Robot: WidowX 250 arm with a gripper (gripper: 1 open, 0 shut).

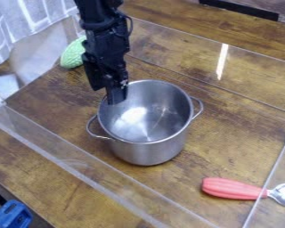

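My black gripper (113, 85) hangs from the top of the view, its fingertips low at the back-left rim of a steel pot (157, 142) with two side handles. Whether the fingers are apart or closed, or touch the rim, is hard to make out. The pot stands empty on the wooden surface.
A green, textured object (74, 53) lies at the back left by a white cloth (20, 31). A pink-handled spoon (233, 190) lies at the front right. A blue object (10, 216) is at the lower-left corner. Clear panels edge the work area; the wood right of the pot is clear.
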